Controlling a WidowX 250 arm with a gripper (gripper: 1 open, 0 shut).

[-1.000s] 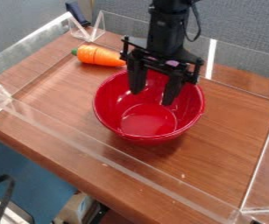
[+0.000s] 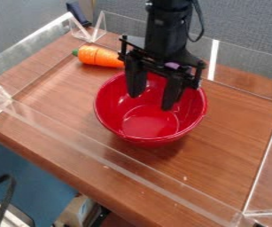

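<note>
My black gripper hangs over a red bowl in the middle of the wooden table, its two fingers apart and reaching down to the bowl's interior, with nothing visible between them. An orange carrot with a green top lies behind the bowl to the left. A small purple object is partly visible behind the gripper, too hidden to identify.
Clear plastic walls edge the wooden table. Bare tabletop lies right of the bowl and in front of it. A grey-blue panel stands along the back.
My gripper has shifted slightly over the bowl from where it was about a second ago. The bowl and carrot look unmoved.
</note>
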